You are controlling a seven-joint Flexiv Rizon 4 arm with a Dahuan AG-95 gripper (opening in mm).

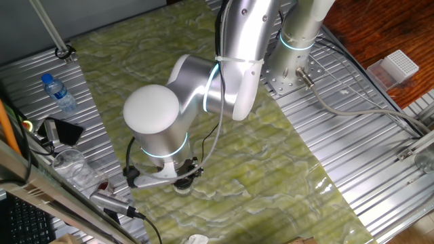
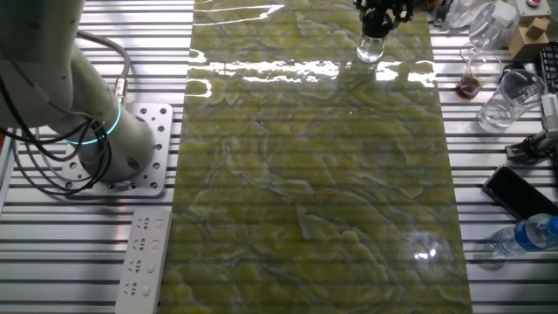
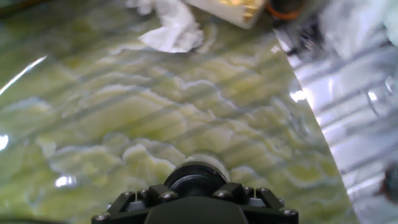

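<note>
My gripper is low in the wrist view, its black fingers (image 3: pixel 163 194) closed about a dark round piece. Below that piece shows the pale, clear edge of a small glass vessel (image 3: pixel 214 163). In exterior view 2 the clear glass vessel (image 2: pixel 370 50) hangs or stands directly beneath my black gripper (image 2: pixel 382 16), near the top of the frame. Exterior view 1 has the gripper (image 1: pixel 188 177) under the arm's wrist, over the green marbled mat (image 1: pixel 271 176). Whether the vessel's base touches the mat cannot be told. Its upper part is hidden by the fingers.
Crumpled white tissue (image 3: pixel 174 28) lies ahead on the mat. Off the mat's side are a beaker (image 2: pixel 510 100), a flask with dark liquid (image 2: pixel 469 85), a phone (image 2: pixel 520 194) and a water bottle (image 2: pixel 526 235). A power strip (image 2: pixel 144 262) lies opposite. The mat's middle is clear.
</note>
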